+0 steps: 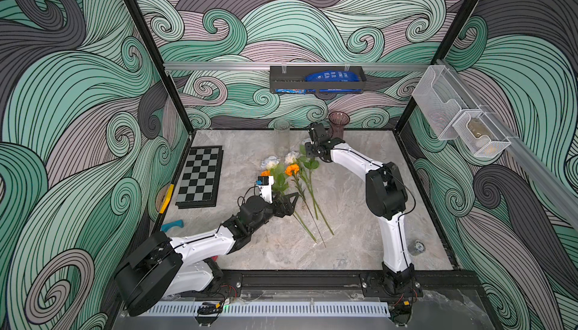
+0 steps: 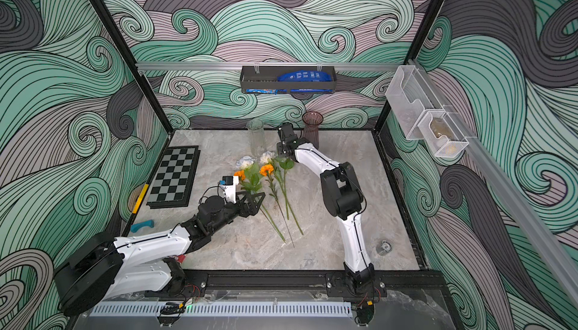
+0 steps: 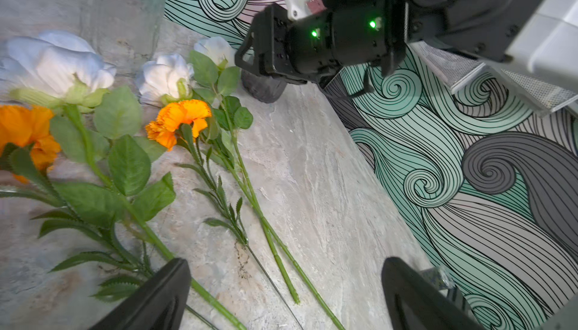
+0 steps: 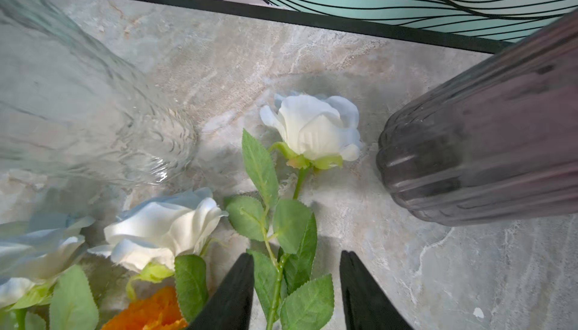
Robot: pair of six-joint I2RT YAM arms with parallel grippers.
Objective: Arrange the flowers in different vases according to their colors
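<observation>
Three white roses lie on the table, the rightmost rose (image 4: 313, 126) between the clear glass vase (image 4: 90, 107) and the purple vase (image 4: 481, 137). My right gripper hangs over that rose's leafy stem, fingers apart on either side of its leaves and not clamped on them. Two orange flowers lie there too: one orange flower (image 3: 178, 122) near the middle rose (image 3: 165, 78), the other orange flower (image 3: 27, 137) by the left rose (image 3: 57, 68). Low over the stems, my left gripper is open, with stems in view between its fingers and none held.
A checkered board (image 1: 200, 176) lies at the table's left, with a blue object (image 1: 172, 224) in front of it. A small clear glass item (image 1: 416, 247) stands at front right. The table's right half is largely bare behind it.
</observation>
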